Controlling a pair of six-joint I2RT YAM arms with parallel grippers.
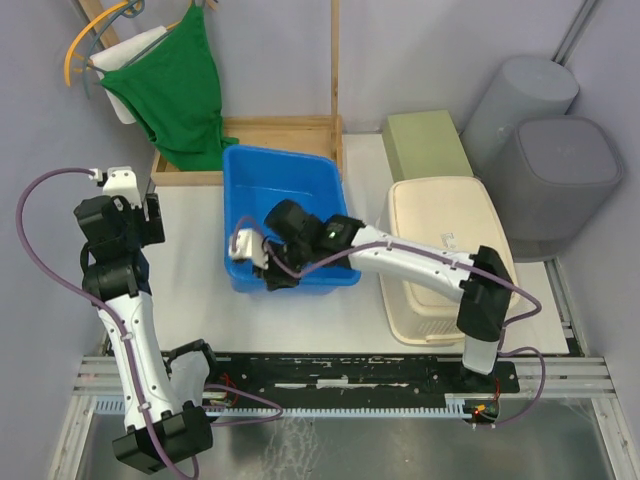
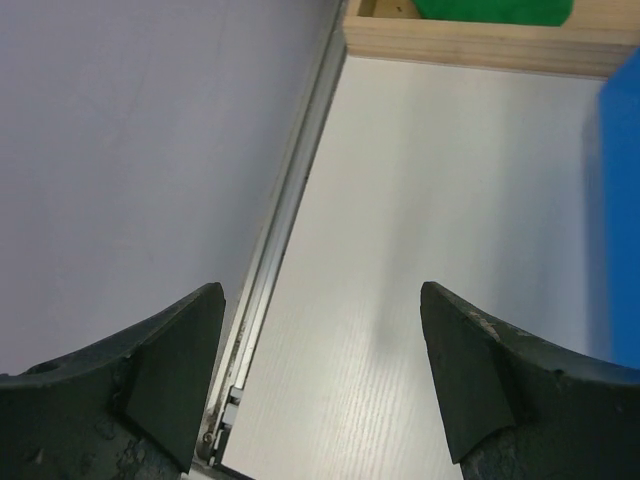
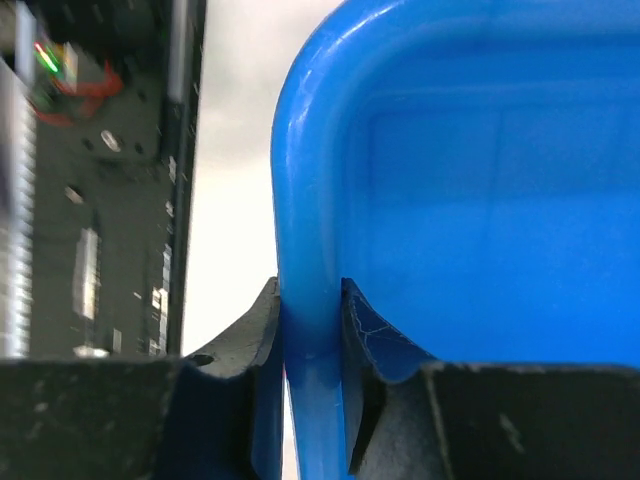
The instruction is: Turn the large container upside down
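Observation:
The large blue container (image 1: pixel 280 178) stands open side up on the white table, its hollow inside showing in the top view. At its near left edge is my right gripper (image 1: pixel 268 262). In the right wrist view the container's rim (image 3: pixel 308 200) runs between the fingers close to a rounded corner, filling the gap, so the right gripper is shut on it. My left gripper is open and empty over the table's left side, apart from the container. The container's blue side (image 2: pixel 622 230) shows at the right edge of the left wrist view.
A wooden tray (image 1: pixel 270 133) with green cloth (image 1: pixel 190 95) lies behind the container. A cream-lidded bin (image 1: pixel 450 225), a green box (image 1: pixel 428 145) and grey bins (image 1: pixel 560 175) crowd the right. Bare table (image 1: pixel 185 275) lies left of the container.

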